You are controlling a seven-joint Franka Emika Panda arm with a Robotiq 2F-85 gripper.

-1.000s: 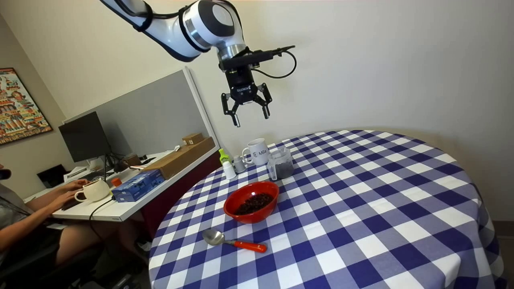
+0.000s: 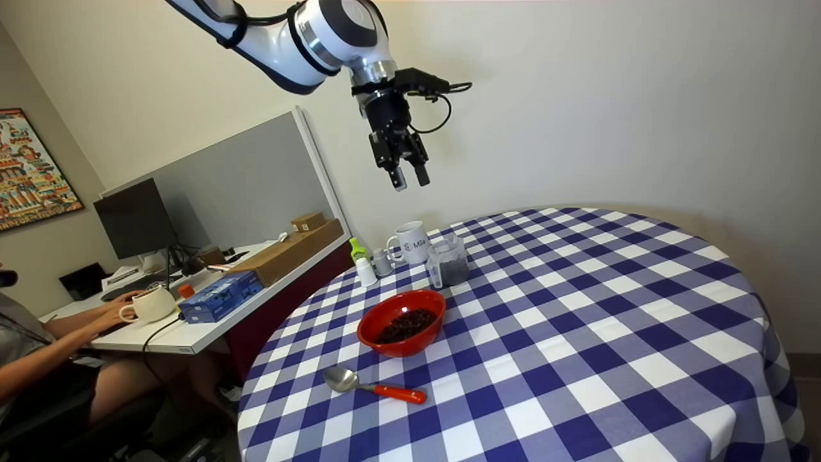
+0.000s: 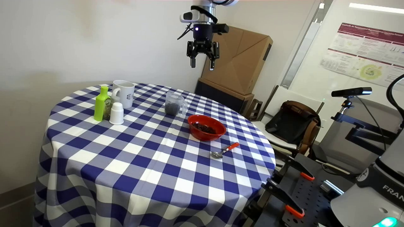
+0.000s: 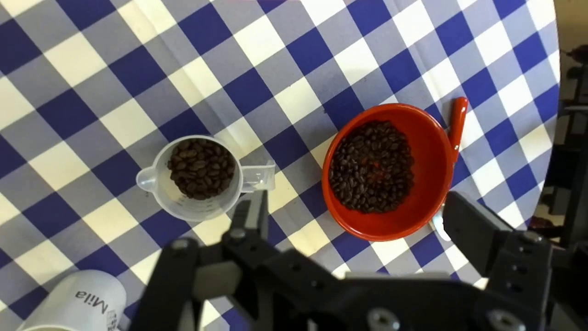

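Observation:
High above the table, my gripper [image 2: 411,182] stands open with nothing between its fingers. In the wrist view its two fingers [image 4: 252,212] are spread wide apart. Below it, a red bowl [image 4: 427,165] holds dark beans [image 4: 369,182]. A clear measuring cup [image 4: 182,207], upright, also has dark beans inside, and its handle [image 4: 257,177] points toward the bowl. A spoon with a red handle [image 2: 400,393] lies on the cloth in front of the bowl; the wrist view shows it partly hidden behind the bowl.
A white mug [image 3: 124,94], a green bottle [image 3: 100,104] and a white shaker [image 3: 117,114] stand grouped on the checkered tablecloth [image 3: 159,155], with a grey shaker [image 2: 381,262] beside them. Much of the tabletop is bare. A person sits at a desk [image 2: 185,332] beyond the table.
My gripper has turned about its vertical axis and risen slightly, its fingers open in both frames. The bowl, cup and spoon have stayed in place.

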